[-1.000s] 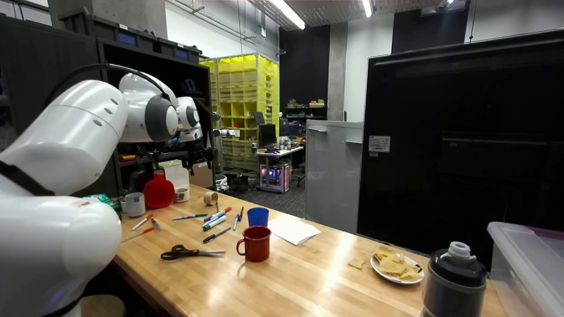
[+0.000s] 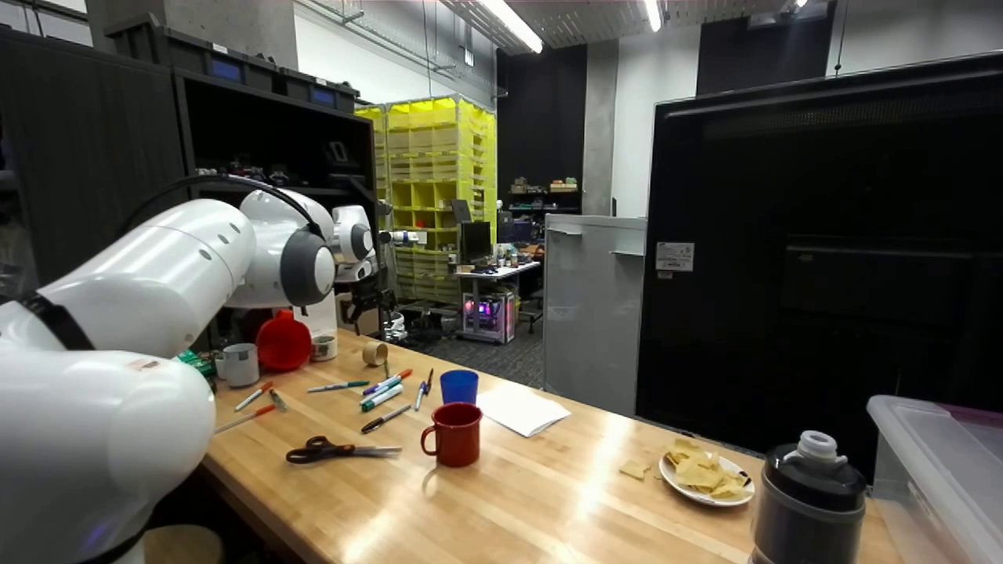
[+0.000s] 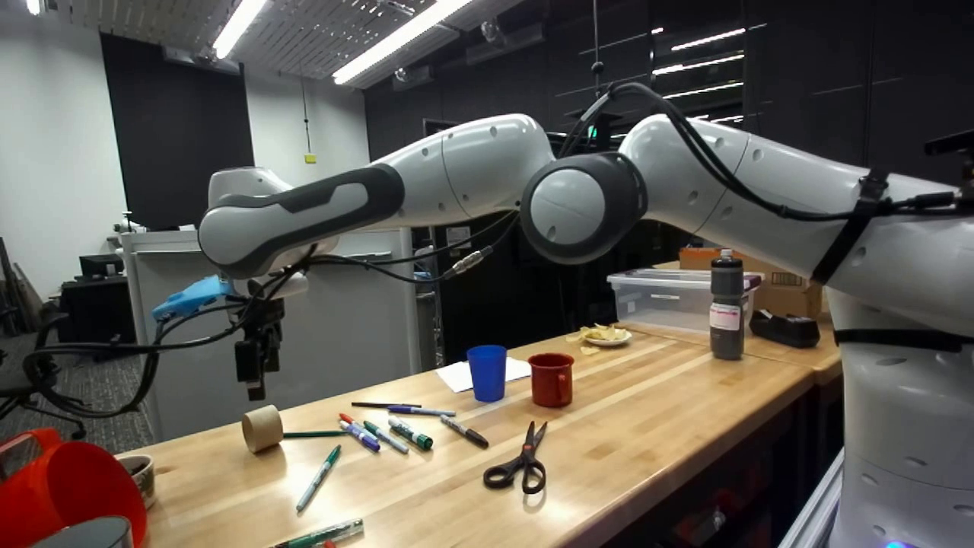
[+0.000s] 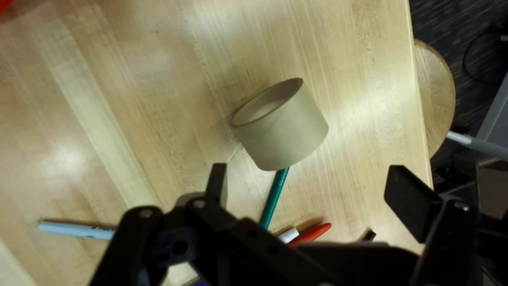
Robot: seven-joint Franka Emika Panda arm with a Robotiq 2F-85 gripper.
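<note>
A tan cardboard ring (image 4: 293,136), like a tape core, lies on its side on the wooden table, its hollow end visible in the wrist view. My gripper is open, its two fingers wide apart and nothing between them. In exterior view 2 the gripper (image 3: 257,365) hangs just above the ring (image 3: 264,429), clear of it. A green pen (image 4: 274,198) has one end at the ring's lower edge. Exterior view 1 shows the ring (image 2: 375,353) near the far table edge, with the gripper mostly dark against the background there.
Several markers lie close by, including a red-tipped one (image 4: 312,233). A red container (image 3: 77,489) stands beside the ring's area. Blue cup (image 3: 488,373), red mug (image 3: 552,380) and scissors (image 3: 522,464) are farther along. The table edge (image 4: 419,95) runs close to the ring.
The arm has lowered and reached farther out, bringing the gripper down toward the far end of the table. The objects on the table have not moved.
</note>
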